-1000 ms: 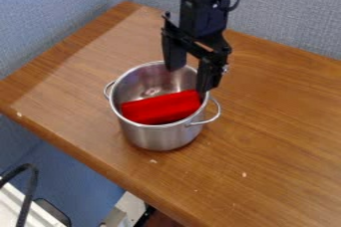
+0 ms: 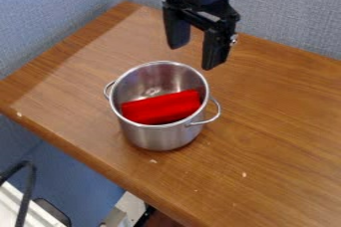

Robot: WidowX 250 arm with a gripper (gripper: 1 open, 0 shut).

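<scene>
A steel pot with two side handles stands on the wooden table, left of centre. A red elongated object lies inside it. My black gripper is above and behind the pot, open, with its two fingers spread and nothing seen between them.
The table is clear to the right of the pot and at the back left. Its left edge runs diagonally, with a blue surface beyond it and a white object with a black cable at the lower left. Grey-blue walls stand behind.
My gripper has risen from just over the pot's back rim to higher above it. The pot and the red object look unmoved.
</scene>
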